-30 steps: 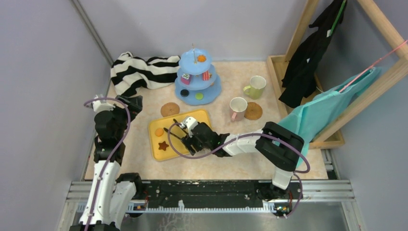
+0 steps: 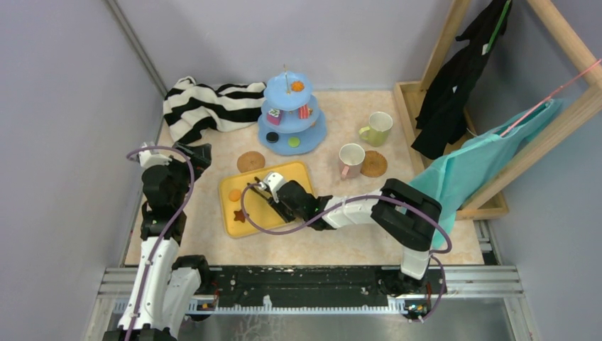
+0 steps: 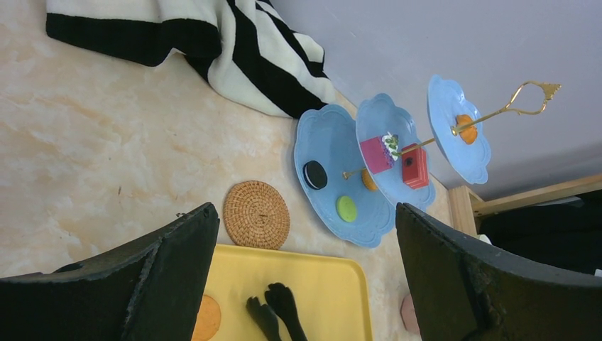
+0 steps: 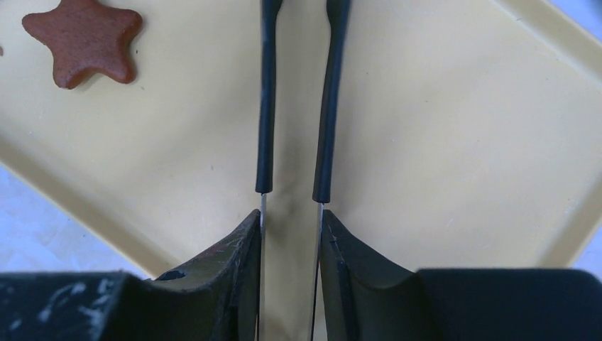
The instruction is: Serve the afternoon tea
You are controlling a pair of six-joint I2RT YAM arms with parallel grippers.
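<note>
My right gripper is shut on black-handled tongs [image 4: 328, 128] over the yellow tray [image 2: 298, 170], gripping their metal strips. A brown star biscuit [image 4: 85, 46] and an orange round biscuit [image 3: 206, 317] lie on the tray. The blue three-tier stand [image 2: 302, 142] behind it holds small treats: a pink piece [image 3: 374, 155], a red one [image 3: 414, 168], an orange one on top, and dark and green rounds below. My left gripper hangs open left of the tray, nothing between its fingers.
A pink mug [image 2: 351, 160], green mug [image 2: 380, 130] and two woven coasters [image 2: 250, 160] stand around. A striped cloth [image 2: 213, 106] lies back left. A wooden rack [image 2: 532, 149] with hanging cloths is on the right. The front table strip is fairly clear.
My right gripper has shifted slightly with the tongs, whose two arms now appear closer together in the top view. The left arm is nearly still.
</note>
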